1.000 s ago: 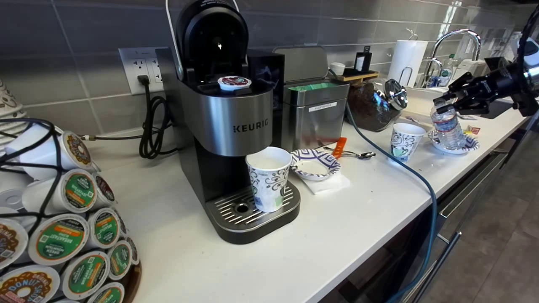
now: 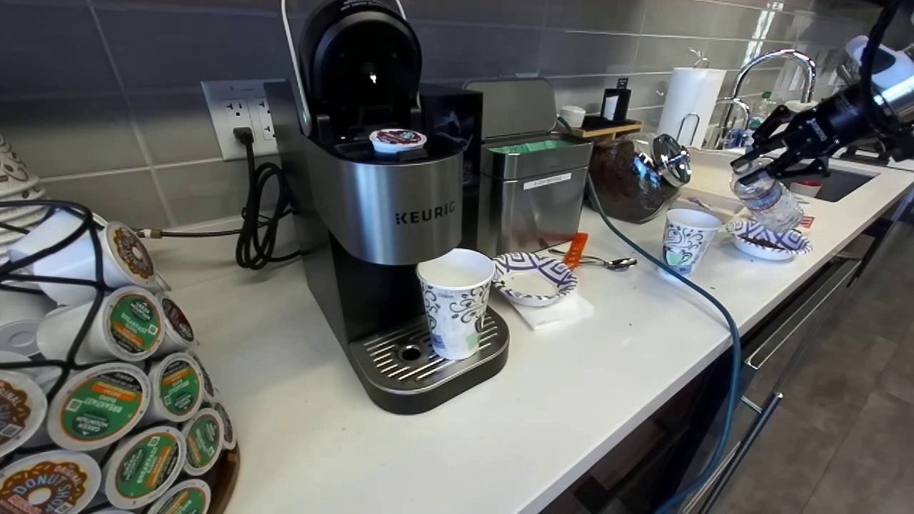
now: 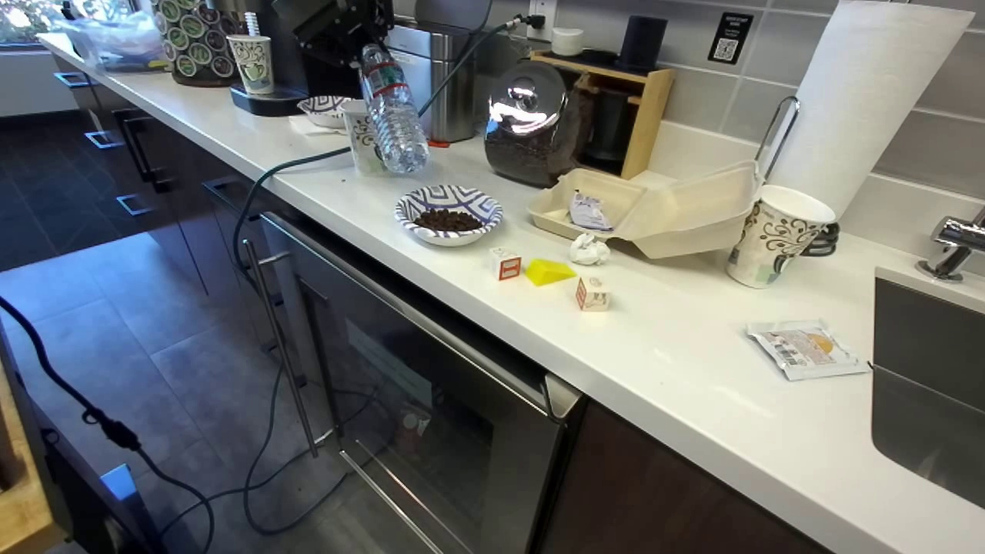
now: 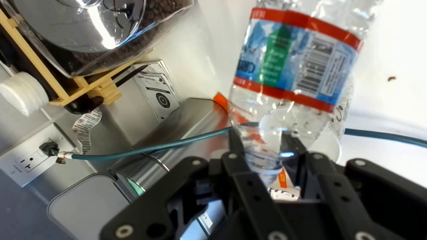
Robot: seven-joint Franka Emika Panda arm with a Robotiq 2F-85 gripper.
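A clear plastic bottle [image 3: 399, 125] with a red and blue label hangs tilted above the counter, its base lower than its neck. My gripper [image 2: 755, 168] is shut on the bottle's neck end; in the wrist view the black fingers [image 4: 294, 154] stand on both sides of it. In exterior view 2 the bottle's base overlaps a patterned paper cup [image 3: 358, 138] standing behind it. A patterned bowl [image 3: 434, 198] with coffee beans sits close by on the counter.
A coffee machine [image 2: 394, 201] with a paper cup [image 2: 454, 317] on its tray stands at the left. A teal cable [image 2: 694, 287] crosses the counter. A bean jar [image 3: 526, 120], an opened carton [image 3: 688, 208] and small boxes stand near the bowl.
The gripper and bottle have risen off the bowl area. The bottle has gone from nearly upright to tilted, and more of the bowl shows.
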